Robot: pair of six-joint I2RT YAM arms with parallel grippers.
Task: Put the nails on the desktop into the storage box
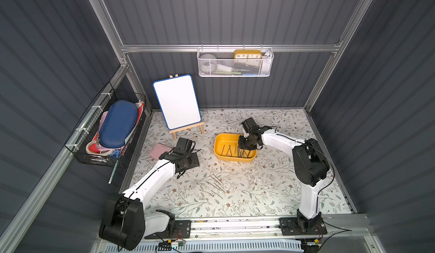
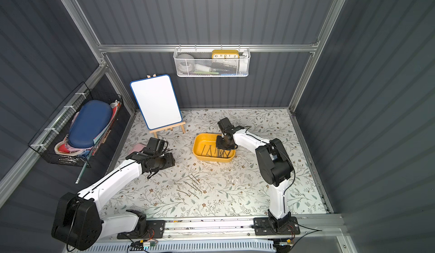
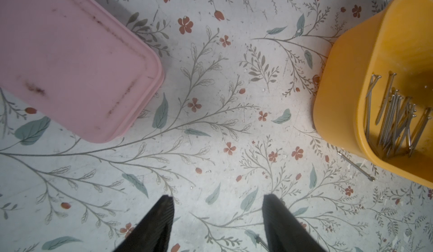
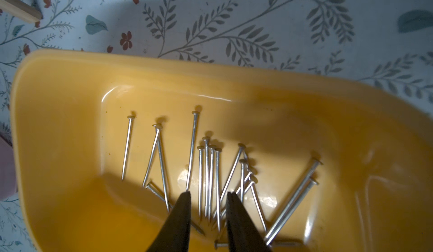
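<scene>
The yellow storage box [image 1: 222, 139] sits mid-desk with several nails [image 4: 191, 148] lying in it. My right gripper is low inside the box, fingers part open over the nails; none is clearly held. Several loose nails [image 2: 192, 184] lie on the desktop in front of the box, and one nail [image 3: 356, 166] shows close by its side in the left wrist view. My left gripper hangs open over the desk left of the box, nothing between its fingers.
A pink lid-like tray [image 3: 81, 62] lies at the left. A whiteboard on an easel [image 1: 176, 101] stands at the back left, and a mesh basket [image 1: 213, 71] hangs on the back wall. The desk's right front is mostly clear.
</scene>
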